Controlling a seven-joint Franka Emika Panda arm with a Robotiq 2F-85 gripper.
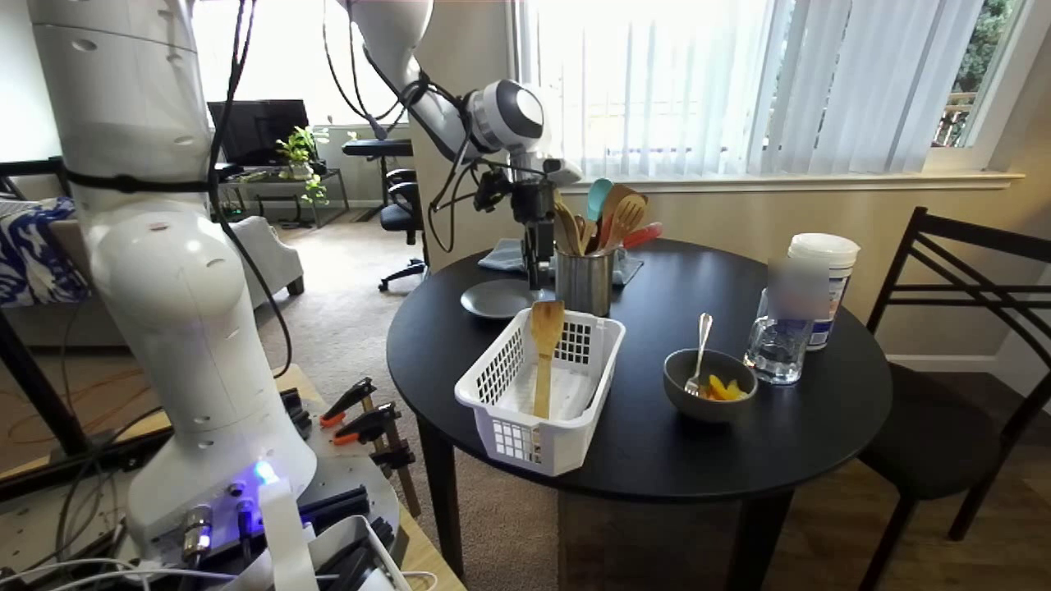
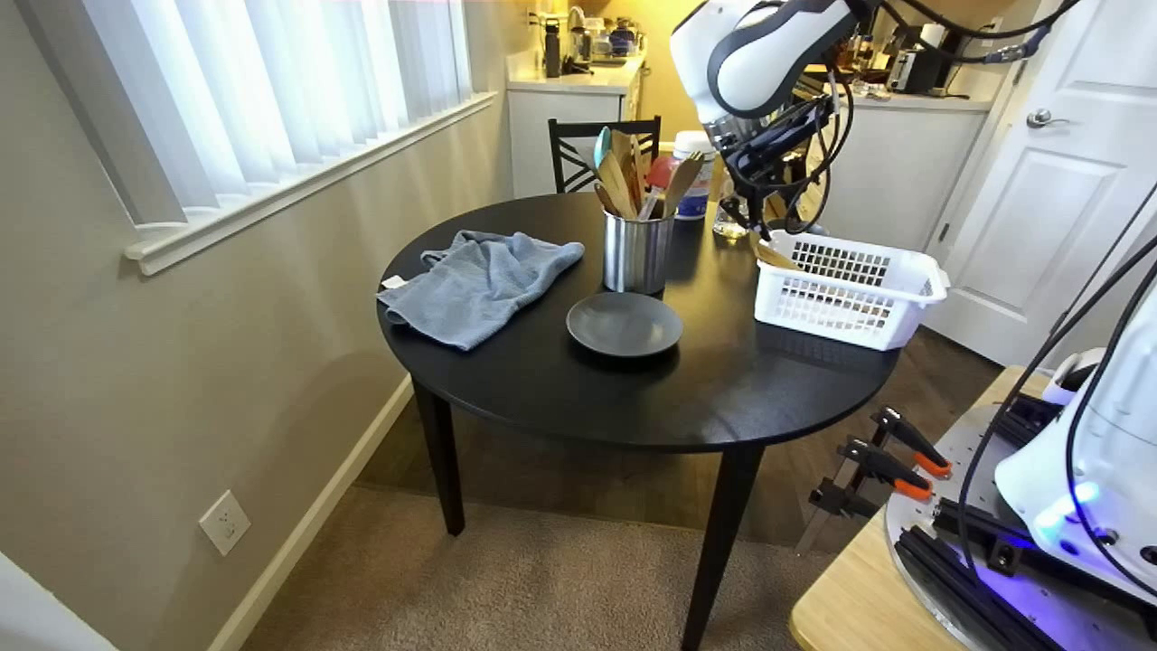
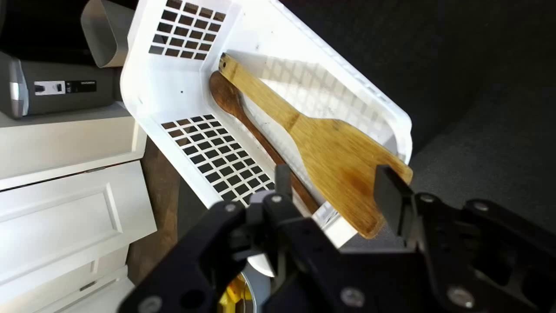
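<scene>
My gripper is open, its two fingers apart at either side of the spatula's broad end in the wrist view. A wooden spatula leans in the white basket, its handle down inside and its blade over the short rim. No contact between fingers and blade shows. Beside it in the basket lies a darker wooden spoon. From the first exterior side, the gripper hangs just above the spatula blade, near the basket's far end. The second exterior view shows the fingers poorly.
Close by the gripper stands a steel holder full of utensils. A grey plate and a blue cloth lie on the table. A dark bowl with a fork, a glass mug and a white tub stand to the right.
</scene>
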